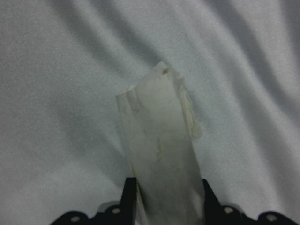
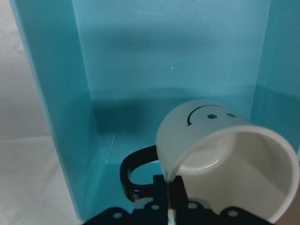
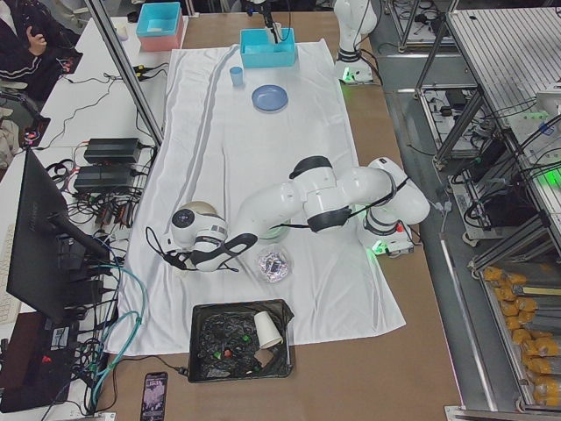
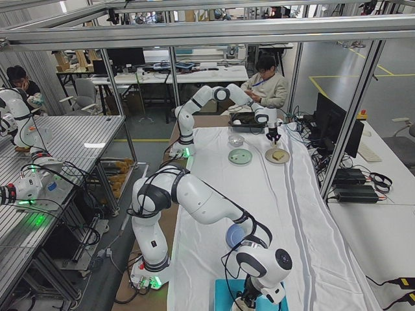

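A crumpled, folded pale paper (image 1: 159,126) lies over white cloth in the left wrist view. My left gripper has a finger at either side of it, wide apart; whether they grip it is unclear. In the right wrist view a white smiley mug (image 2: 206,117) with a black handle is tipped inside the blue bin (image 2: 56,93), with my right gripper shut on its rim near the handle.
A blue plate (image 3: 269,98) and blue cup (image 3: 237,76) stand near the bin. Around my left arm are a tan plate (image 4: 277,156), green plate (image 4: 240,156) and clear bowl (image 4: 236,140). A black tray (image 3: 215,351) sits at the front. The cloth's middle is clear.
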